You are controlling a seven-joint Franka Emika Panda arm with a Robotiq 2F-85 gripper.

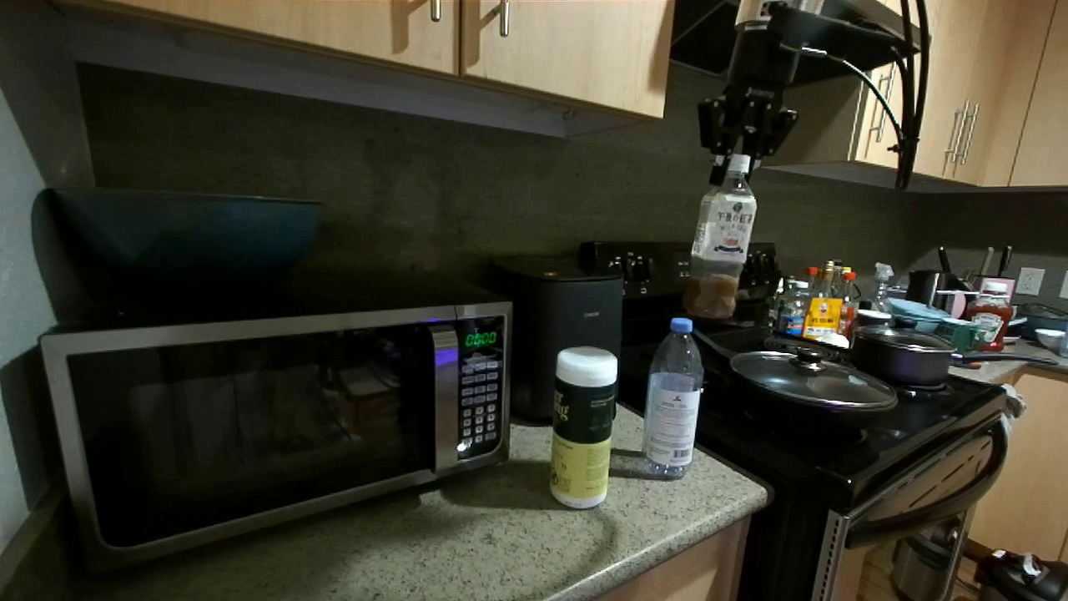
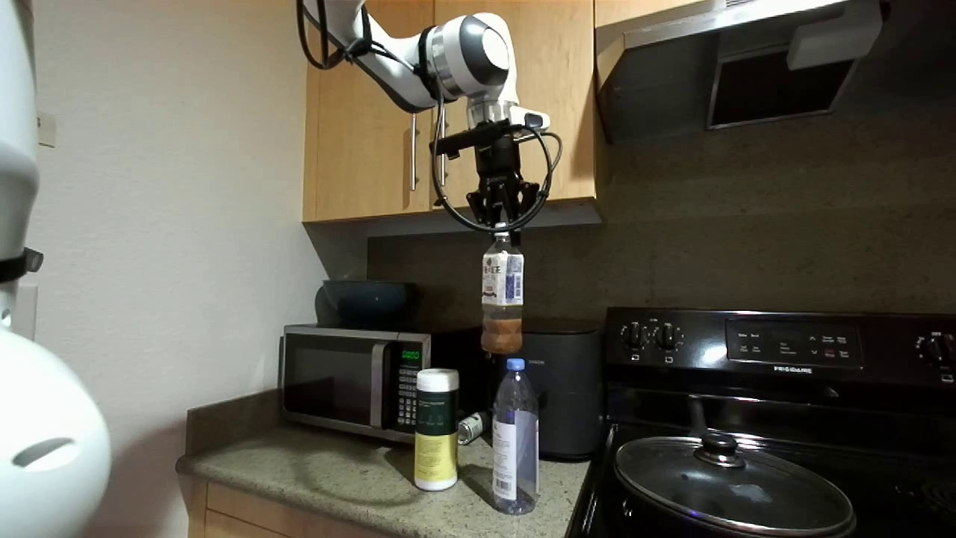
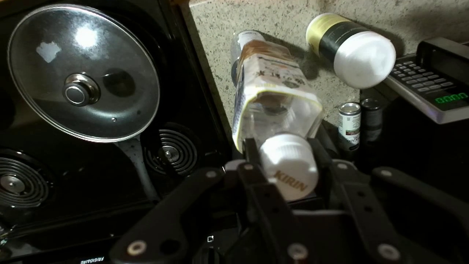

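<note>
A clear, white-labelled bottle with brown liquid at its bottom hangs nearly upright in the air. My gripper is shut on its neck, just below the white cap, which sits between the fingers in the wrist view. In exterior view 2 the held bottle appears above a second clear bottle with a blue cap, which stands on the counter; clear air shows between them. From the wrist, the held bottle covers most of that second one.
Beside the standing bottle is a white-lidded canister. A small can lies behind it. The microwave and a black appliance border the counter. A lidded pan occupies the stove. The counter's front is bare.
</note>
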